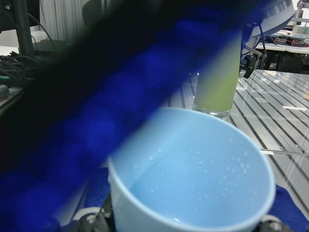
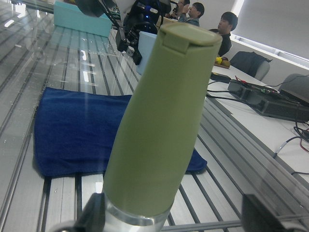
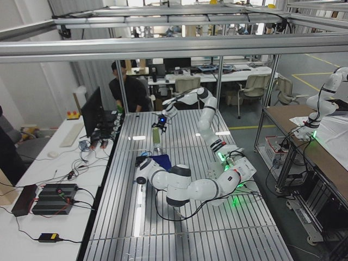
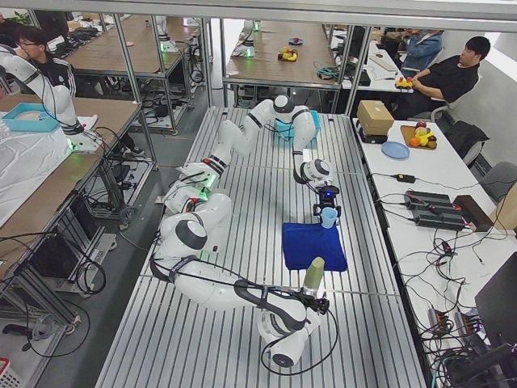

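A light blue cup (image 4: 329,218) with droplets inside is held by my left gripper (image 4: 327,208) at the far edge of the dark blue cloth (image 4: 313,250); it fills the lower left wrist view (image 1: 193,179). A green bottle with a clear base (image 4: 313,273) stands upright beyond the cloth from the cup. My right gripper (image 4: 311,301) is at the bottle, which in the right wrist view (image 2: 154,125) sits between blurred fingertips, with a visible gap to the right one; it looks open. The bottle partly hides the cup there.
A turquoise bin (image 4: 287,129) is at one end of the slatted table. A side desk (image 4: 477,178) along the edge carries cables, power units, a box and a fruit tray. Both arms and their hanging cables occupy much of the table; bare slats surround the cloth.
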